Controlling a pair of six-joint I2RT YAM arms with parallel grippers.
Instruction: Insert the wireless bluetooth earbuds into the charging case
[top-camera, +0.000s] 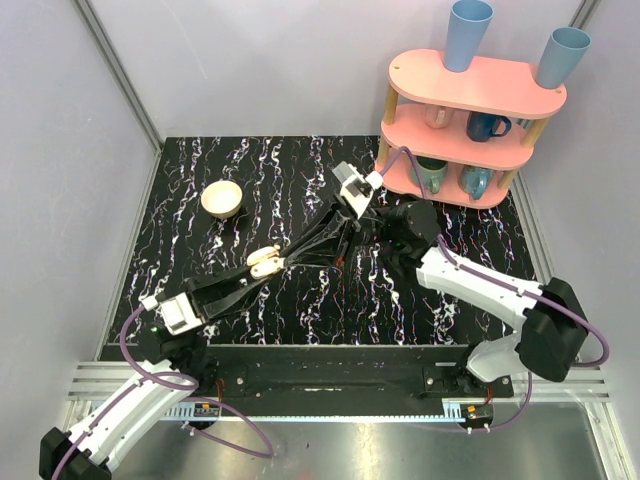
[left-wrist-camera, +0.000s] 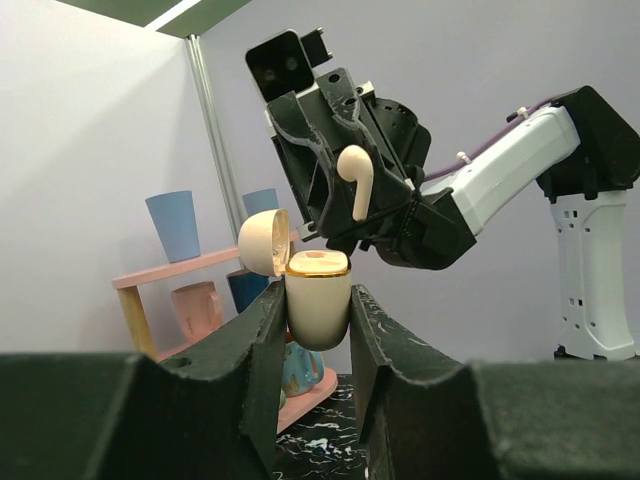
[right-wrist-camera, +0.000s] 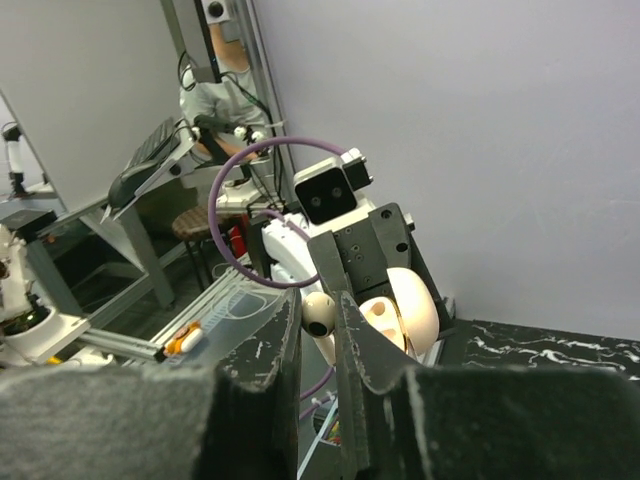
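The cream charging case is held upright in my left gripper, its lid flipped open. In the top view the case is at the centre. My right gripper is shut on a white earbud, which hangs stem-down just above and right of the open case in the left wrist view. In the right wrist view the earbud's round head shows between the fingertips, with the case behind it. Whether the other earbud sits in the case is hard to tell.
A cream bowl sits at the back left of the marble mat. A pink three-tier shelf with cups and mugs stands at the back right. The mat's left part is mostly clear.
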